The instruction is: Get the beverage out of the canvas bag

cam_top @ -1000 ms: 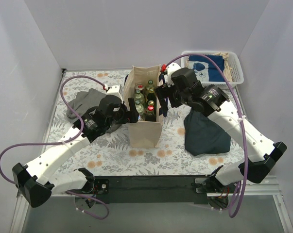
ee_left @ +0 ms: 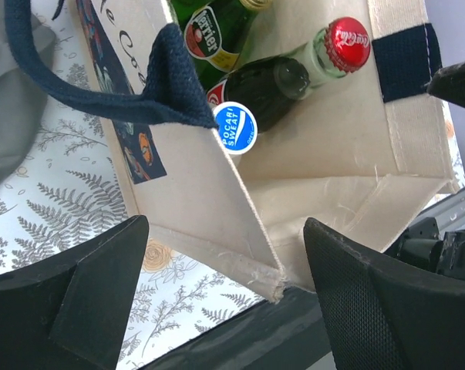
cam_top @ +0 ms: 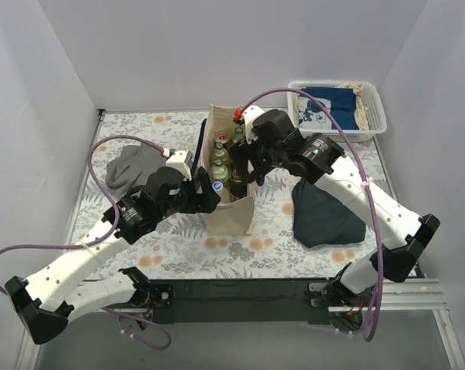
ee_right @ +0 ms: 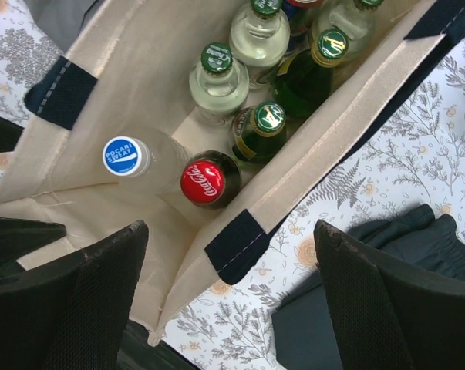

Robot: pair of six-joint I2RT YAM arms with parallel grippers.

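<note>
The beige canvas bag [cam_top: 230, 220] stands open mid-table, with several bottles inside. Nearest its front are a white-capped Pocari Sweat bottle [ee_right: 122, 156] and a red-capped Coca-Cola bottle [ee_right: 209, 181]; behind them are green-capped bottles, among them a clear one [ee_right: 218, 83]. Over the bag's left front side, my left gripper [cam_top: 207, 191] has its fingers [ee_left: 93, 285] apart, the bag's front corner showing between them. My right gripper [cam_top: 246, 164] hangs over the right wall with its fingers [ee_right: 371, 285] apart and that wall's rim in the gap. Neither grips a bottle.
Grey cloth [cam_top: 136, 169] lies to the left, and dark folded cloth [cam_top: 325, 212] to the right. A white basket [cam_top: 379, 116] holding fabric stands at the back right. Dark strap pieces [ee_right: 236, 245] are on the bag's walls. Patterned table is bare in front.
My left gripper has shifted toward the bag's front, uncovering the Pocari Sweat cap. The right gripper has moved left over the bag's right side, now covering part of the bottles from above.
</note>
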